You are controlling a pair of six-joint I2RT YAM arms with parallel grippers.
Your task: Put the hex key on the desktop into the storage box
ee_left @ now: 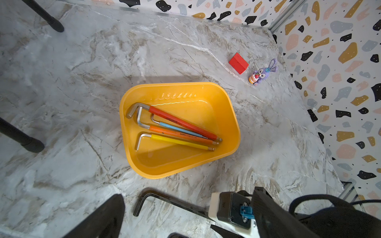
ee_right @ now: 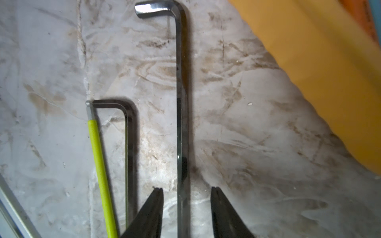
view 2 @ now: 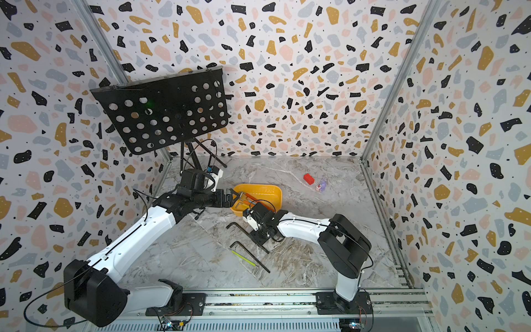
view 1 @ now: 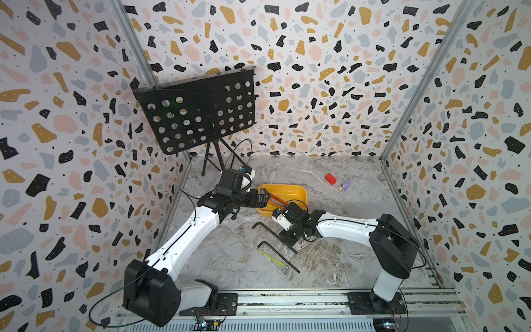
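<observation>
A yellow storage box [ee_left: 129,158] sits on the table, holding red, orange, blue and yellow hex keys. Outside it lie a long black hex key [ee_right: 181,79], a smaller black one [ee_right: 129,158] and a lime-green one [ee_right: 101,170], roughly side by side. My right gripper is open above the long black key, whose shaft runs between the fingertips in the right wrist view; I cannot tell how far below it is. Near the box's left side, my left gripper [view 1: 264,197] holds its fingers [ee_left: 104,217] wide apart, nothing between them.
A red block [ee_left: 238,63] and a purple toy [ee_left: 262,75] lie beyond the box at the right. Dark tripod legs [ee_left: 19,136] stand to the left, under a perforated black panel [view 1: 202,110]. Bare tabletop lies in front left.
</observation>
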